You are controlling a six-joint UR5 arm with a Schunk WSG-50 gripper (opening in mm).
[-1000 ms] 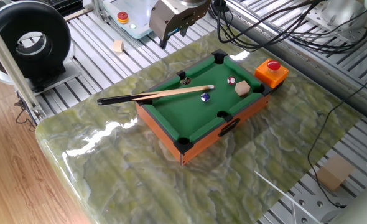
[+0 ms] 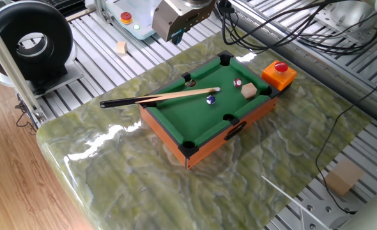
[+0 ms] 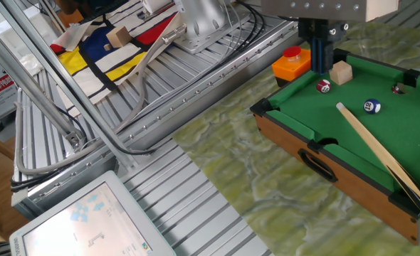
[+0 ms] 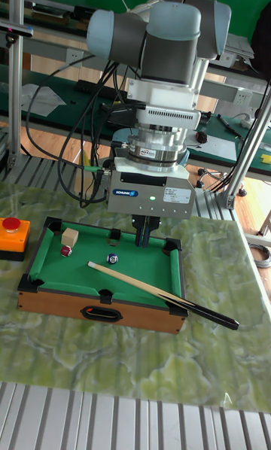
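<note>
A small pool table [image 2: 184, 121] with green felt and orange-brown sides stands on the marbled green surface. On its felt lie a blue-and-white ball [image 2: 211, 99], a dark red ball [image 3: 323, 86] and a wooden cube [image 2: 248, 91] near one corner. Another ball [image 2: 190, 82] sits at a middle pocket, partly hidden. The cue [image 2: 169, 96] lies across the felt, its black handle reaching past the rail. My gripper [image 4: 143, 233] hangs above the far side of the table in exterior view 3, apart from every object. Its dark fingers [image 3: 328, 55] stand close together, nothing visible between them.
An orange box with a red button [image 2: 279, 75] stands beside the cube's corner of the pool table. Black cables [image 2: 265, 38] loop behind it. Another wooden block [image 2: 344, 177] lies on the slatted metal bench. The marbled surface in front is clear.
My gripper's dark fingers have drawn together beneath the housing, which stays nearly in place. The balls, cube, cue and pool table have not moved.
</note>
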